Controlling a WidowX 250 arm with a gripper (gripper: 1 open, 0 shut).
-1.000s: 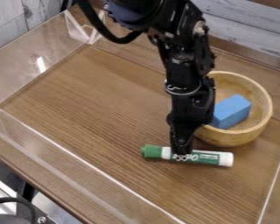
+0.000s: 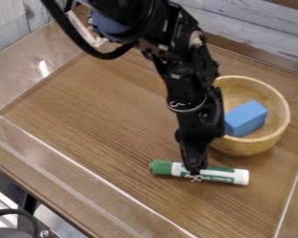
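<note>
A green and white marker (image 2: 225, 176) lies sideways on the wooden table near the front right. My black gripper (image 2: 196, 167) points down onto its middle, fingertips at the marker. It looks shut, though whether anything is between the fingertips is hard to see. A tan bowl (image 2: 270, 102) holding a blue block (image 2: 245, 119) stands behind the marker, partly hidden by my arm.
The wooden table (image 2: 83, 112) is clear to the left and in front. Clear low walls line its left and front edges, and a pale wall (image 2: 15, 28) stands at the back.
My arm has shifted slightly at its upper part, and the gripper has moved a little at the marker. The marker lies in almost the same place.
</note>
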